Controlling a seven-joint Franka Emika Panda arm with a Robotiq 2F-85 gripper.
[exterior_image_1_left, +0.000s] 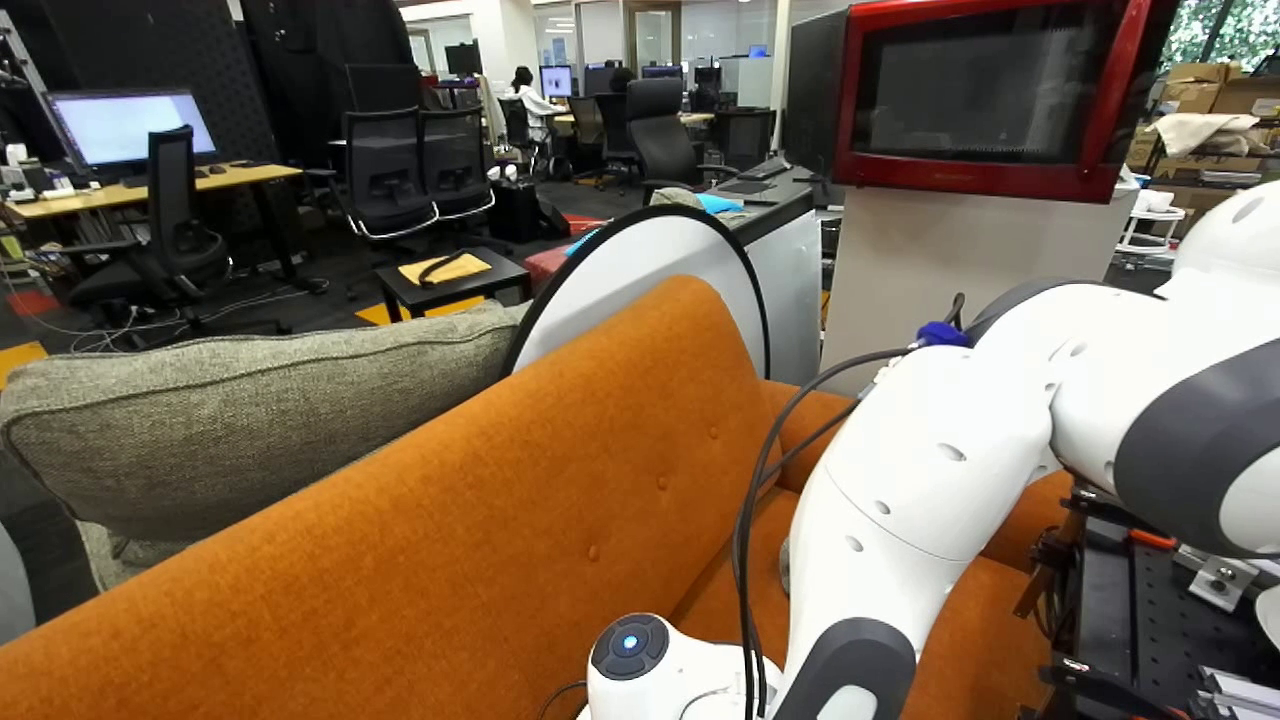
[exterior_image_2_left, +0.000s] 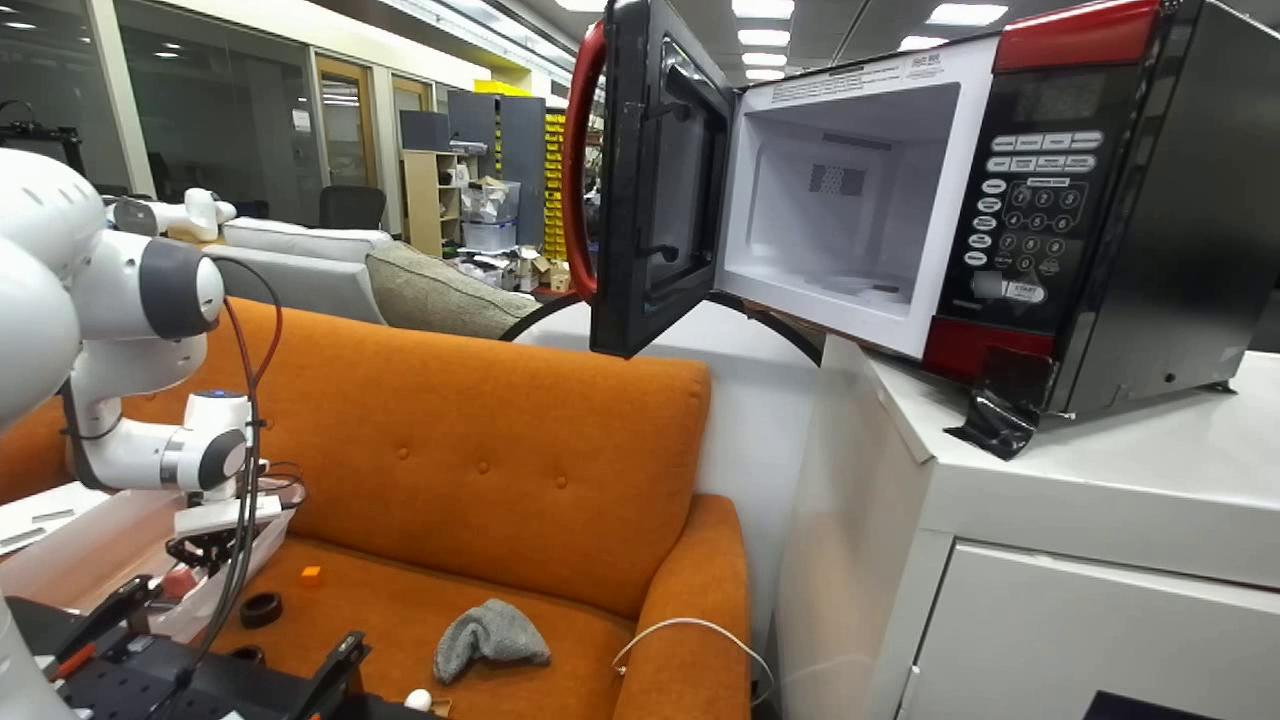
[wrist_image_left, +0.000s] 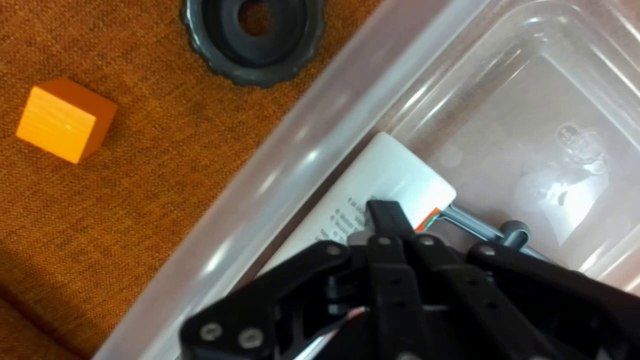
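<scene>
A clear plastic bin (wrist_image_left: 336, 120) fills much of the wrist view. Inside, a white bottle (wrist_image_left: 399, 171) with small print lies on its side along the near wall. My gripper is shut over it, fingertips together with nothing between them; the bottle is outside the fingers. A grey rod with a small loop (wrist_image_left: 514, 233) sticks out from beside the fingers on the right. My fingers and wrist cover the rest of the bottle and most of whatever lies below it. In exterior view 2 the gripper (exterior_image_2_left: 204, 548) reaches down into the bin (exterior_image_2_left: 108, 558).
Outside the bin, an orange block (wrist_image_left: 63, 120) and a black ring-shaped part (wrist_image_left: 258, 36) lie on the orange sofa. A grey cloth (exterior_image_2_left: 489, 640) rests farther along the seat. The microwave (exterior_image_2_left: 840, 192) stands with its door open. The bin's far floor looks largely clear.
</scene>
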